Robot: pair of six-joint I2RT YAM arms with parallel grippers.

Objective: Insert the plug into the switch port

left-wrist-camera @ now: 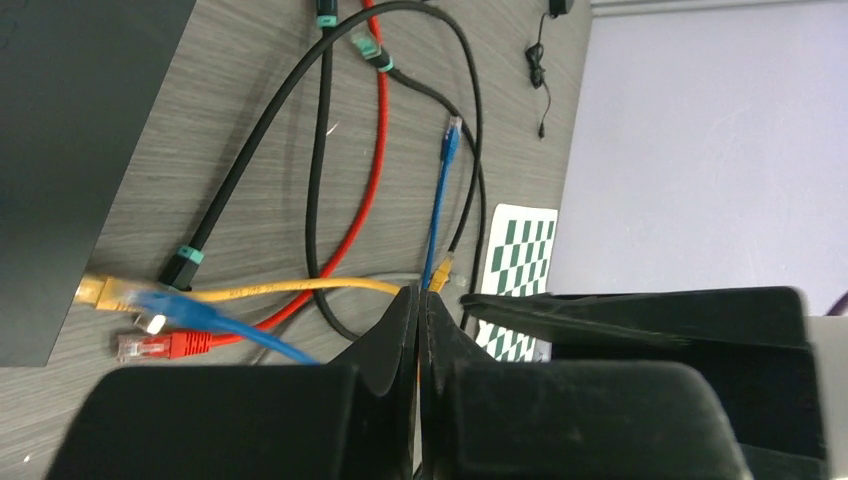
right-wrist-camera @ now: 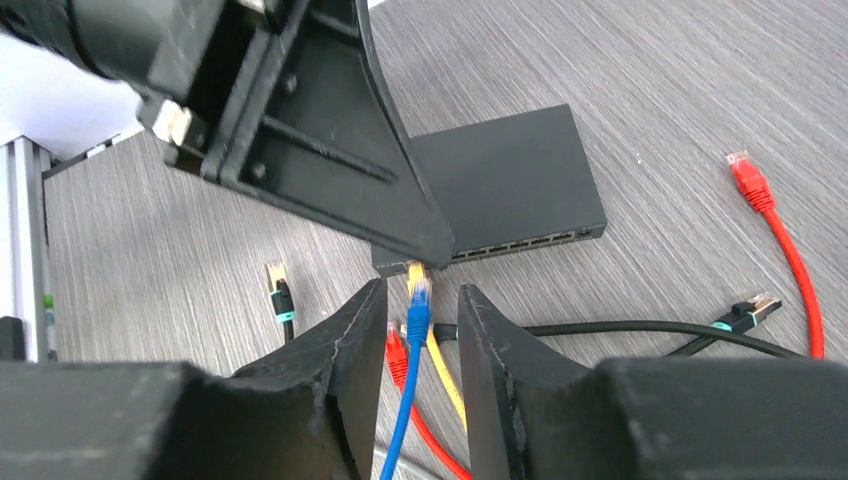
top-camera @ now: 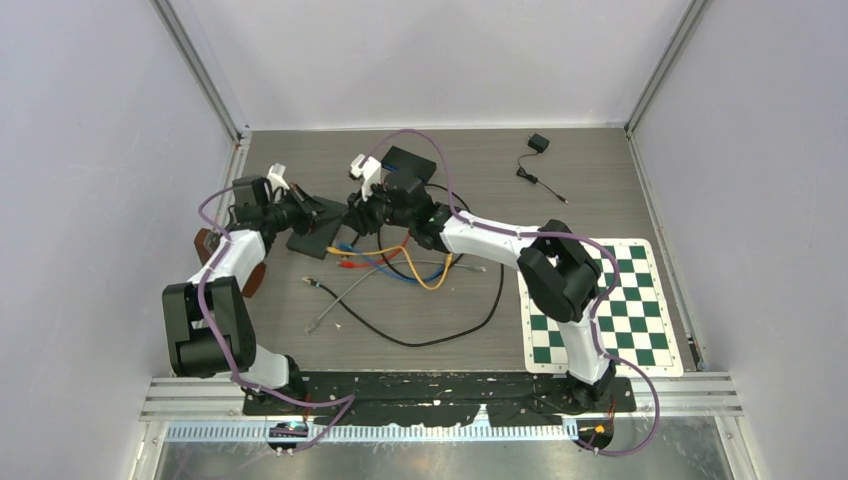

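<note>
The dark switch [right-wrist-camera: 515, 175] lies flat, its port row facing the cables; the top view shows it [top-camera: 313, 235] partly under my arms. A blue plug [right-wrist-camera: 418, 310] lies by a yellow plug [right-wrist-camera: 415, 272] near the port edge; insertion cannot be told. My left gripper is shut, nothing visible between its fingers, above the dark switch. My right gripper is part open over the blue cable, to the right of my left gripper [top-camera: 310, 215] in the top view; whether it touches the cable is unclear.
Red [left-wrist-camera: 190, 342], black and grey cables cover the middle. A second dark box [top-camera: 412, 160] sits at the back, a power adapter [top-camera: 538, 142] at back right, and a checkerboard [top-camera: 640, 310] at front right. The front middle is fairly clear.
</note>
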